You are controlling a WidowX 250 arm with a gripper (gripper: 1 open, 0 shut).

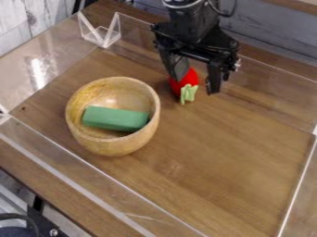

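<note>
My black gripper (194,70) hangs at the top centre of the camera view, open, its fingers pointing down around and just above a red object with a green stem or top (188,91), which looks like a toy vegetable on the wooden table. The fingers partly hide the red object; whether they touch it I cannot tell. A wooden bowl (111,143) at the left holds a green block (114,118).
Clear plastic walls edge the table (223,167). A small clear stand (99,30) is at the back left. The right and front of the table are bare.
</note>
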